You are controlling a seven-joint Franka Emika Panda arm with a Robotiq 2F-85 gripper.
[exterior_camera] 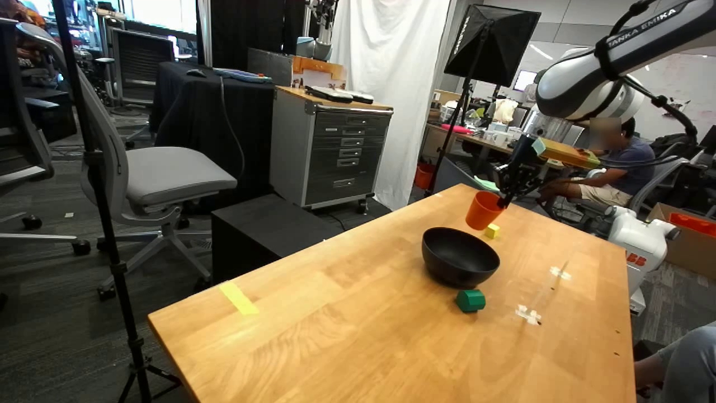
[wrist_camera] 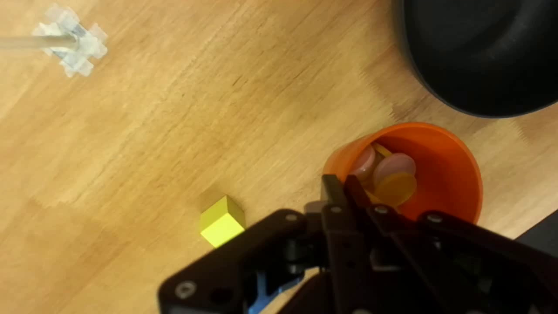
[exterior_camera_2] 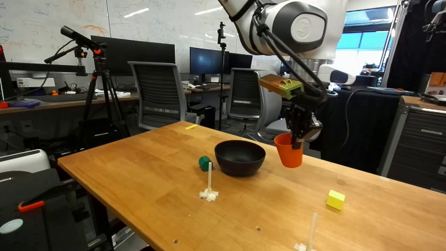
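An orange cup [exterior_camera: 483, 210] hangs above the table, tilted, with my gripper [exterior_camera: 504, 201] shut on its wall near the rim. In the wrist view the fingertips of my gripper pinch the left side of the cup [wrist_camera: 450, 172]. Several pinkish and yellow-orange round pieces [wrist_camera: 396, 187] lie inside it. The black bowl [exterior_camera_2: 240, 159] stands upright on the table beside the raised cup [exterior_camera_2: 289, 152]. No contents show in the visible part of the bowl [wrist_camera: 486, 57].
A yellow cube [exterior_camera_2: 335, 200] and a green block [exterior_camera_2: 205, 163] rest on the table [exterior_camera: 349, 322], the green one close to the bowl. Thin upright sticks [exterior_camera_2: 209, 179] are taped to the tabletop. The table's near end in exterior view 1 is clear.
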